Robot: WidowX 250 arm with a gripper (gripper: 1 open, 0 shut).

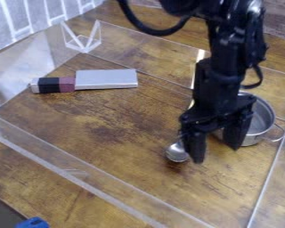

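My black gripper (212,142) has its fingers open, low over a spoon whose metal bowl (177,152) shows just left of the fingertips; its yellow handle is mostly hidden behind the gripper. A steel pot (259,121) sits to the right, partly covered by the arm. A cleaver (106,78) with a dark and pink handle lies at the back left.
The wooden table (85,142) is mostly clear in the middle and front left. Clear plastic barriers run along the left and right. A clear plastic holder (83,39) stands at the back, and a blue object (31,222) lies in the front left corner.
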